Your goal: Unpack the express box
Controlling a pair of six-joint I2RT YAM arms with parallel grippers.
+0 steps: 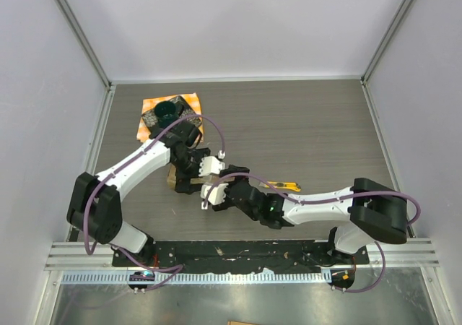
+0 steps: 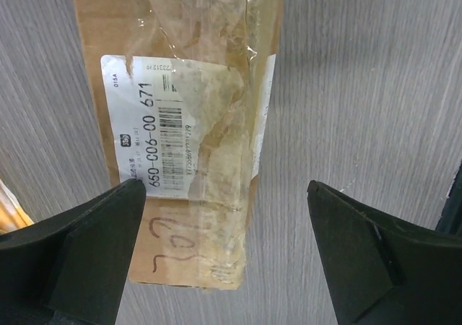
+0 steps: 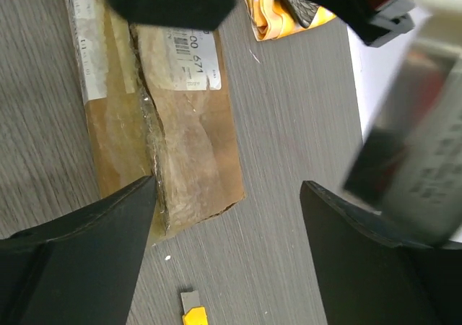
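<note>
The express box, brown cardboard with a white barcode label and shiny clear tape, fills the middle of the left wrist view. From above, the arms hide it except for a strip at its left end. My left gripper is over the box, open, with its fingers well apart. My right gripper is also open, just off the box's right end, and nothing is gripped in it. In the right wrist view, dark parts of the left gripper cross the top, covering some of the box.
A yellow utility knife lies right of the box, partly behind the right arm. At the back left, a dark green cup stands on a patterned dark tray over an orange checked cloth. The table's back right is bare. Both grippers are close together.
</note>
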